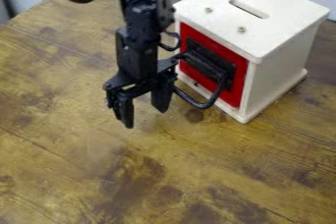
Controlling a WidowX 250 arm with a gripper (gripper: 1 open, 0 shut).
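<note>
My black gripper [141, 101] hangs low over the wooden floor, its fingers spread open with nothing visible between them. Just right of it stands a white wooden box [270, 51] with a red front [231, 92] facing left. A black panel with a curved black bar [210, 102] is on that red front, partly behind my arm. The box's top has a slot and small metal studs.
Bare wooden surface [79, 159] fills the left and the foreground. A pale wall or edge shows along the back. The box takes up the upper right.
</note>
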